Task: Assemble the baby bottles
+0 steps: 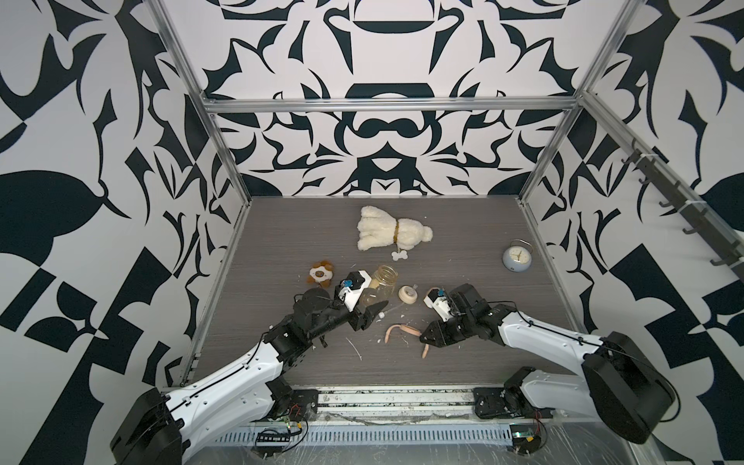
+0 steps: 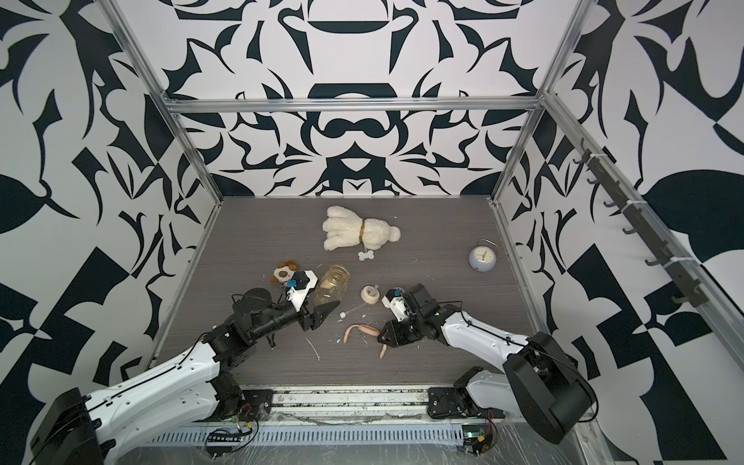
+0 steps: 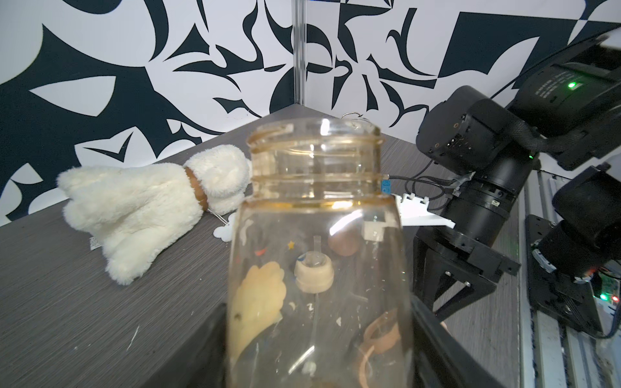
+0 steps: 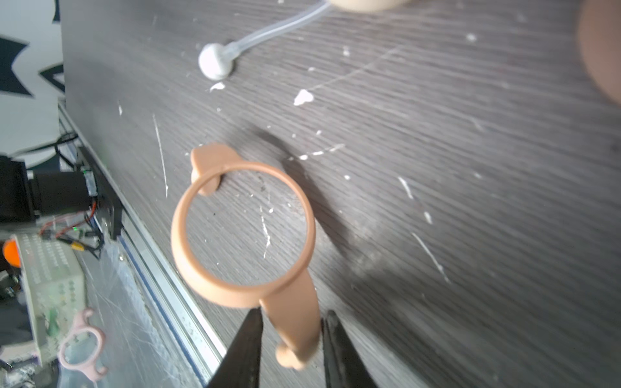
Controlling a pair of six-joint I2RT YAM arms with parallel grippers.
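My left gripper (image 1: 370,308) holds the clear amber bottle body (image 3: 320,284) upright, threaded mouth up. A pink handle ring (image 4: 284,304) lies near the front centre, its lower arm at the fingertips of my right gripper; whether they grip it cannot be told from the blurred view. The cream collar with nipple (image 1: 407,294) stands between the grippers. A straw with a white weight (image 4: 216,61) lies beside it. The pink cap (image 4: 604,45) is at the right wrist view's edge, mostly hidden behind the right gripper in the top views.
A white plush dog (image 1: 376,228) lies at the back, a brown ring toy (image 1: 321,272) at the left and a round clock (image 1: 517,258) at the back right. The table (image 1: 286,232) is clear at the back left.
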